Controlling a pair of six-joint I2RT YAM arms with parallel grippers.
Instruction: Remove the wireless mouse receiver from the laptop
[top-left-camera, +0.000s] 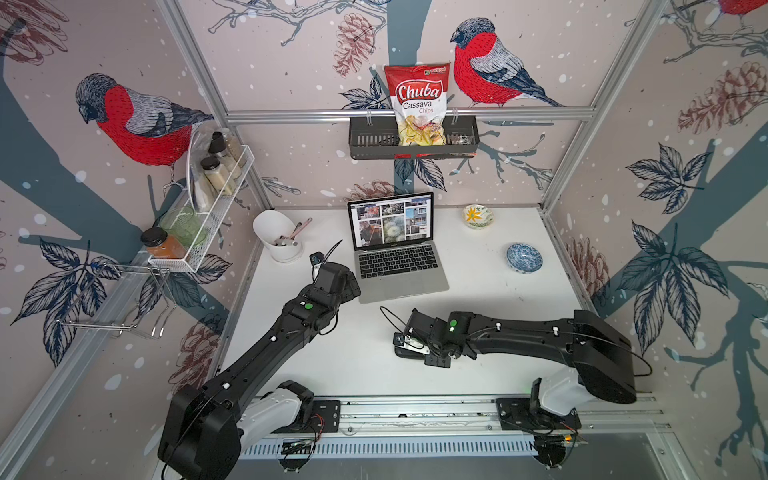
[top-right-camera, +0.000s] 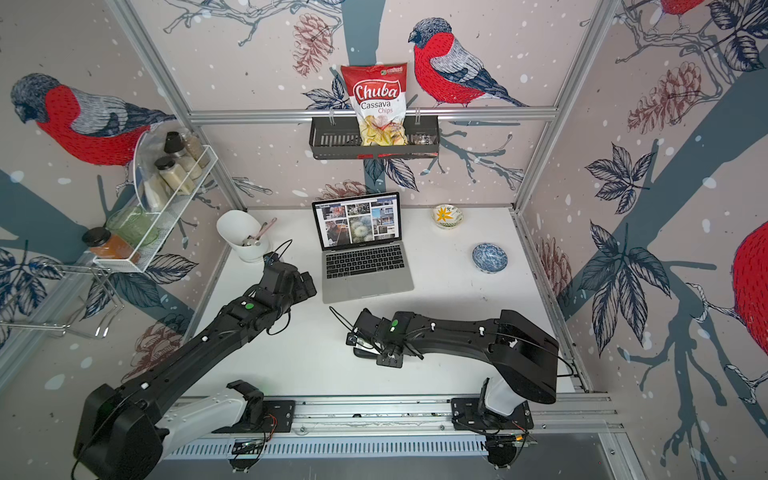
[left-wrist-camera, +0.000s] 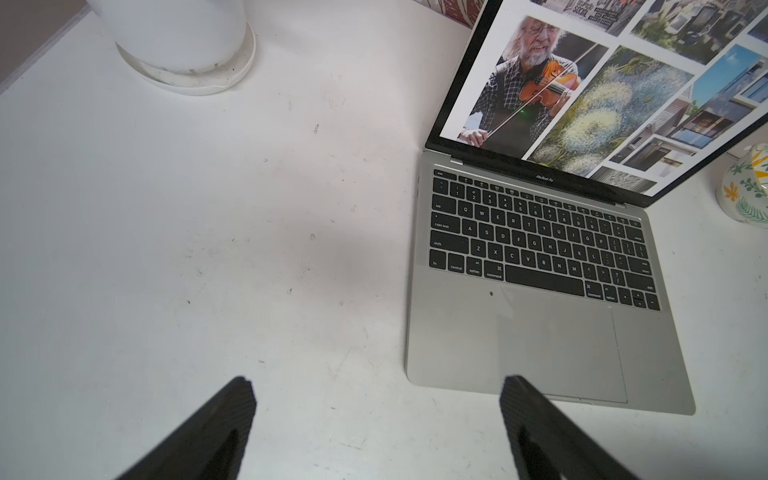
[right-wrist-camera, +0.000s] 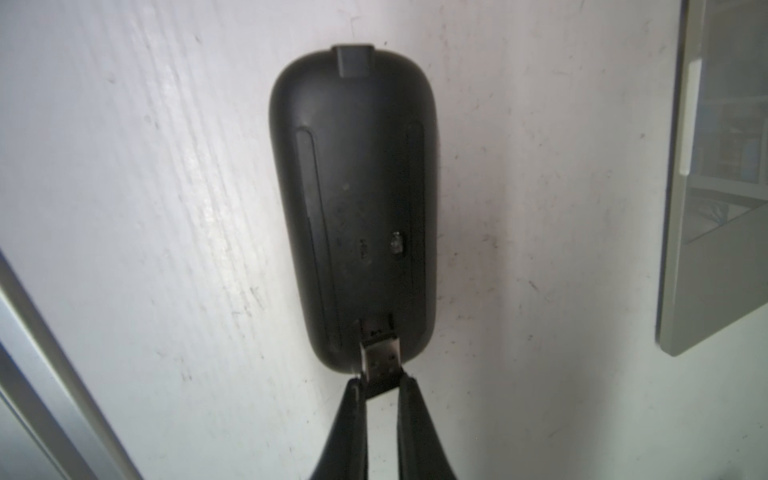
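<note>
The wireless receiver (right-wrist-camera: 381, 358), a small metal USB plug with a black end, is pinched by that end between the fingertips of my right gripper. Its metal part overlaps the near end of the black mouse (right-wrist-camera: 352, 184), at a small slot; how deep it sits there I cannot tell. Underside up, the mouse rests on the table in front of the laptop. The laptop (left-wrist-camera: 552, 240) stands open with its screen lit. Left of its front edge in the left wrist view, my left gripper is open over bare table, empty.
A white pot (top-left-camera: 276, 236) with utensils stands at the back left. At the right are a yellow-patterned bowl (top-left-camera: 477, 216) and a blue dish (top-left-camera: 524, 257). A wire shelf (top-left-camera: 204, 220) with jars juts from the left wall. Bare table surrounds the mouse.
</note>
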